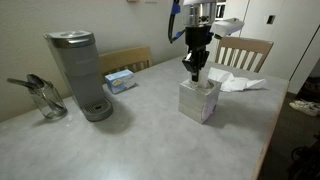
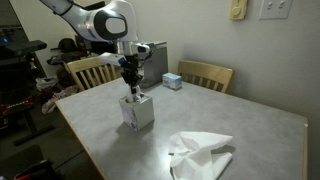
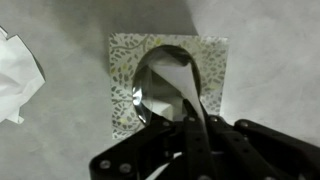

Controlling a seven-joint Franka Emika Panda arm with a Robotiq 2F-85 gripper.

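Observation:
A square tissue box with a leafy pattern stands upright on the table, its round opening facing up. White tissue rises from that opening and narrows toward my fingertips in the wrist view. Directly over the box is my gripper, pointing down and shut, its tips close to the opening. The tissue meets the fingertips, but whether it is pinched between them cannot be made out. Both exterior views show the arm above the box, with white tissue beside the fingers.
Loose white tissues lie spread on the table near the box. A grey coffee maker, a small blue-and-white box and a glass of utensils stand farther off. Chairs line the far side; the table's front is clear.

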